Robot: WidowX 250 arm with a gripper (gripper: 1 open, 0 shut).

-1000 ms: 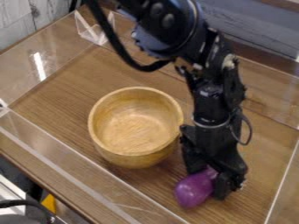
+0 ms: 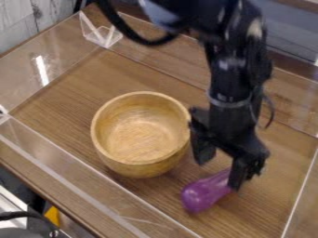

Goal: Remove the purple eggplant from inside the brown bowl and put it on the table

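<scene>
The purple eggplant (image 2: 204, 194) lies on the wooden table near its front edge, to the right of the bowl. Empty inside, the brown bowl (image 2: 110, 130) stands upright at centre left. My black gripper (image 2: 225, 165), blurred by motion, is over the eggplant's upper right end. Its fingers (image 2: 203, 142) are spread apart and the gripper looks open. The far end of the eggplant is partly hidden by the fingertips.
Bare table (image 2: 56, 107) stretches left of and behind the bowl. A clear, angular object (image 2: 99, 33) sits at the back left. Black cable (image 2: 32, 218) shows at the lower left corner.
My gripper has risen, and its fingers now stand higher over the eggplant and wider apart. More of the eggplant shows. The bowl has not moved.
</scene>
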